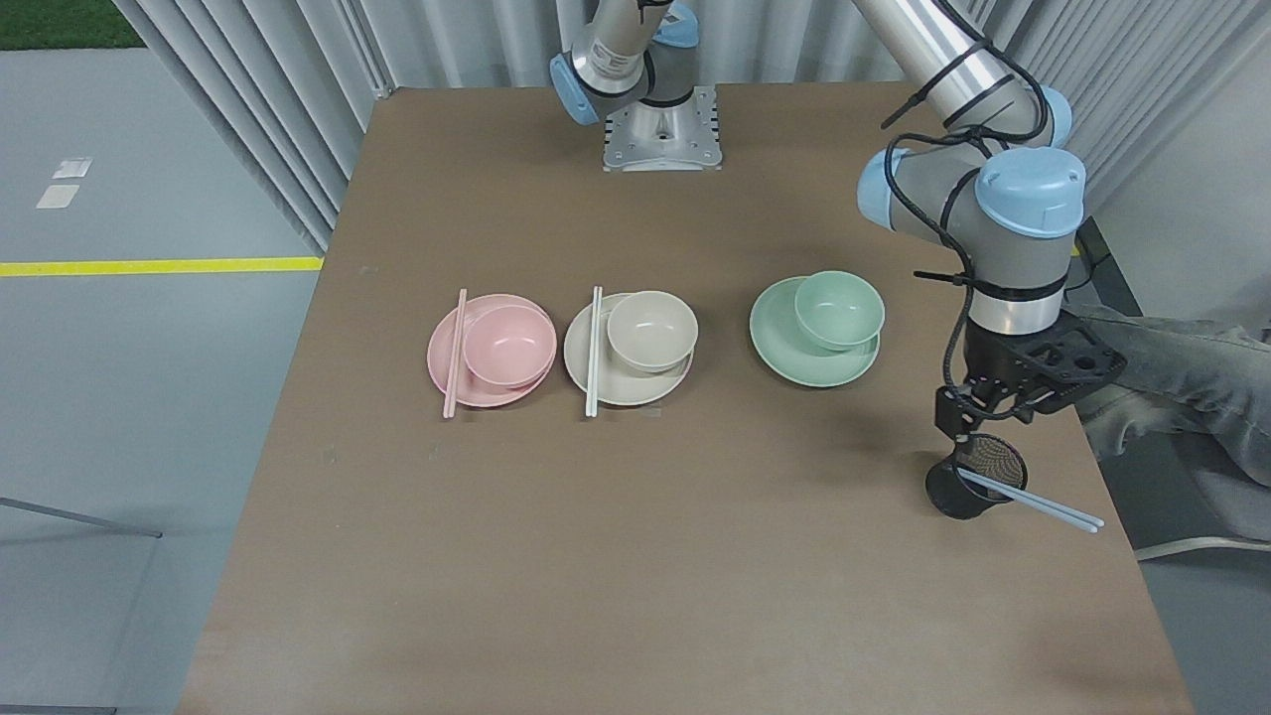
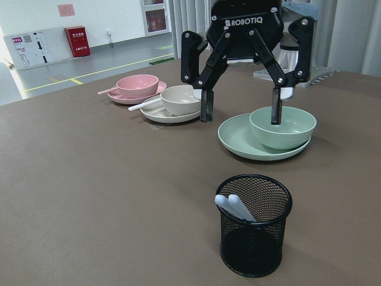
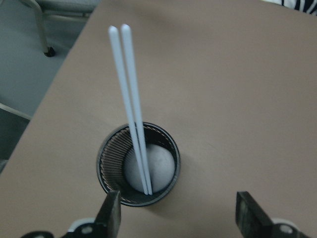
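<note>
My gripper (image 2: 241, 110) is open and empty, raised above and a little behind the black mesh cup (image 2: 253, 244). In the wrist view two pale chopsticks (image 3: 138, 144) lean in that cup (image 3: 119, 158) between and beyond my fingertips, their upper ends sticking out over the rim. In the front view they point toward the table's right edge (image 1: 1031, 495). The green bowl (image 1: 840, 304) sits on a green plate (image 1: 780, 346) further back.
A white bowl (image 1: 651, 328) on a plate and a pink bowl (image 1: 509, 346) on a plate stand to the left, each with chopsticks across the plate. The arm's base (image 1: 661, 143) is at the back. The table's front is clear.
</note>
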